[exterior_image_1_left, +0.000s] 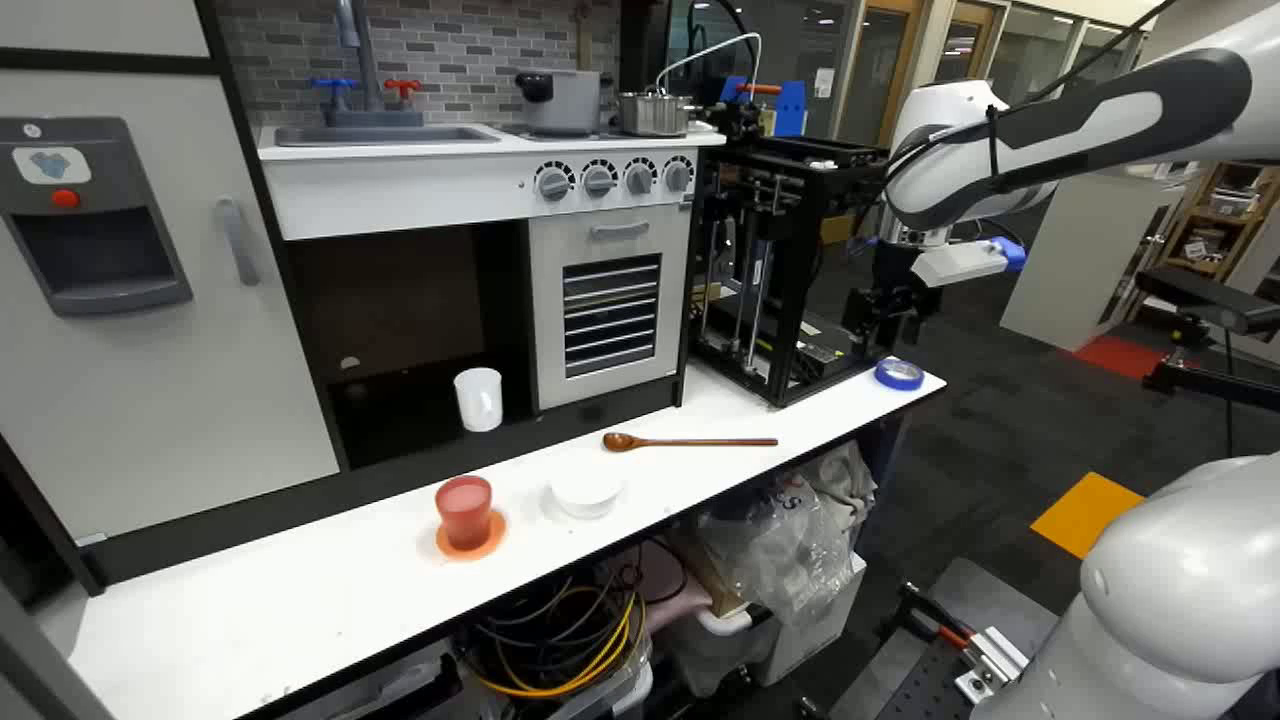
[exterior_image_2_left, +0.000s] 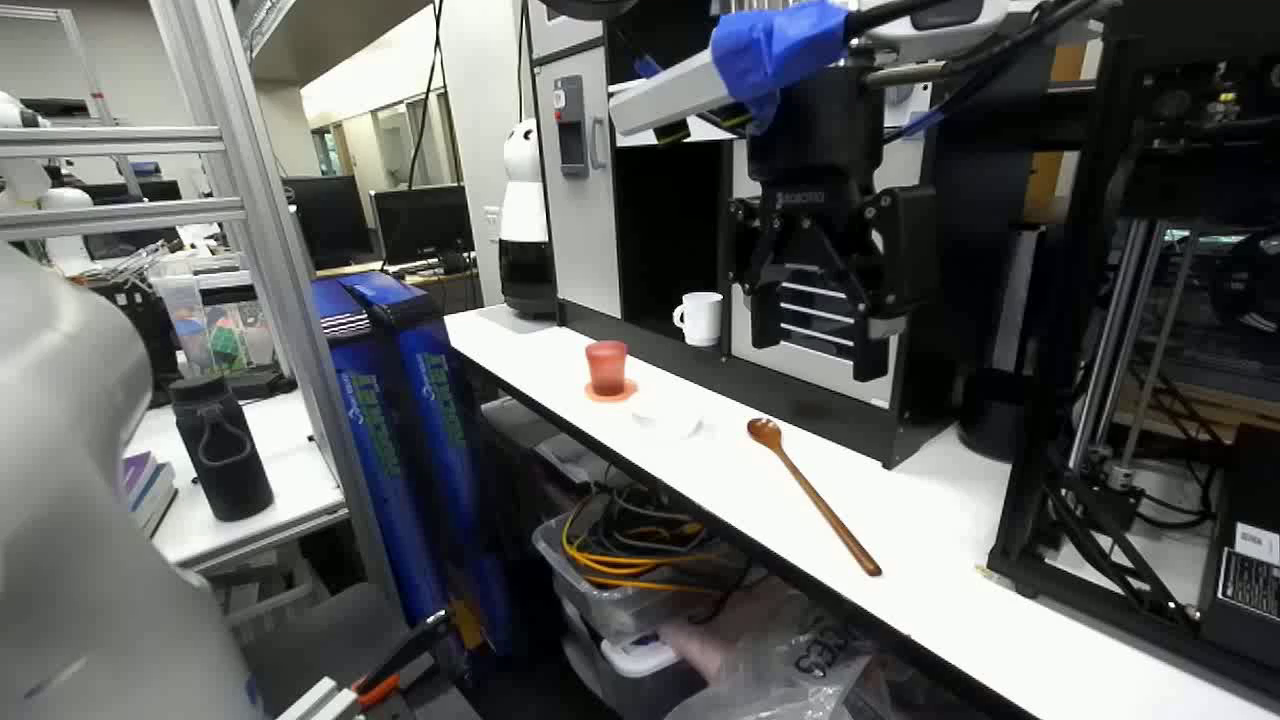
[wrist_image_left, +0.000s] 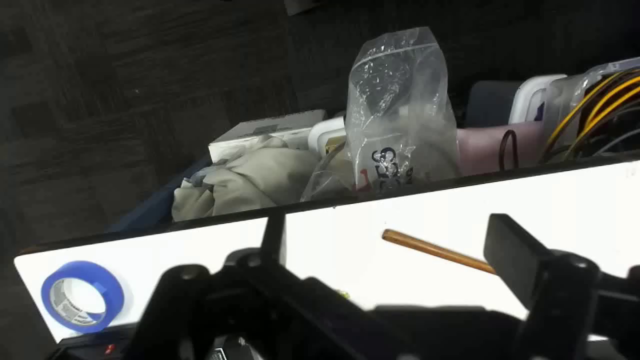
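Observation:
My gripper is open above the right part of the white counter, with nothing between its fingers. In exterior view 2 the gripper (exterior_image_2_left: 828, 348) hangs pointing down, well above the surface. A wooden spoon (exterior_image_1_left: 696, 443) lies on the counter; its handle end (wrist_image_left: 432, 249) shows between and below the fingers in the wrist view. A red cup (exterior_image_1_left: 465, 510) stands on an orange coaster (exterior_image_1_left: 476, 546), left of a white bowl (exterior_image_1_left: 585, 492). On the dark ledge behind stands a white mug (exterior_image_1_left: 479, 398). A roll of blue tape (wrist_image_left: 83, 297) lies at the counter's right end.
A black-framed 3D printer (exterior_image_1_left: 780, 276) stands at the counter's back right, close to the arm. The toy kitchen (exterior_image_1_left: 606, 300) rises along the back, with pots on top. Plastic bags (wrist_image_left: 399, 114) and bins sit below the front edge. The counter's left end is clear.

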